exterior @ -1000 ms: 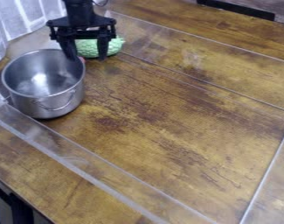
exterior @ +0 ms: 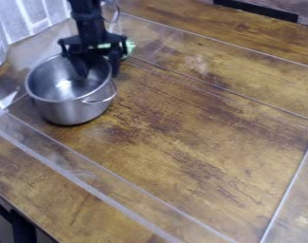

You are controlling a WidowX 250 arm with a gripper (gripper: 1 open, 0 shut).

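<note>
A steel pot (exterior: 70,102) with a wire handle stands upright on the wooden table at the left. The black gripper (exterior: 94,59) is at the pot's back rim, its lower part against or just inside the rim; whether its fingers are open or shut is unclear. Behind the gripper, a light green object (exterior: 128,47) is mostly hidden.
The wooden table (exterior: 213,133) is clear across the middle and right, with clear plastic strips along its edges. A white pleated sheet or curtain (exterior: 17,21) is at the back left.
The gripper has moved down and forward onto the pot's back rim. The pot is now somewhat right of where it was.
</note>
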